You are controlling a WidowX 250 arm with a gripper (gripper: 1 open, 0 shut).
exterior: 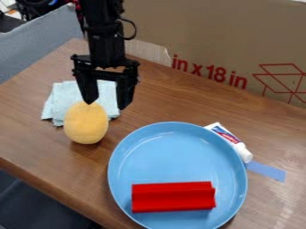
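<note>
My black gripper (106,87) is open, hanging over a folded pale blue cloth (61,106) at the left of the table, just above a yellow oval object (86,124). A light blue plate (157,155) sits at the front right with a red block (173,197) lying on it. Behind the plate's right side lies a white toothpaste tube (228,141). I see nothing held between the fingers.
The wooden table (196,106) is clear in the middle and back. A cardboard panel (225,45) stands along the back, and a strip of blue tape (267,170) lies at the right. The table's front edge drops off at lower left.
</note>
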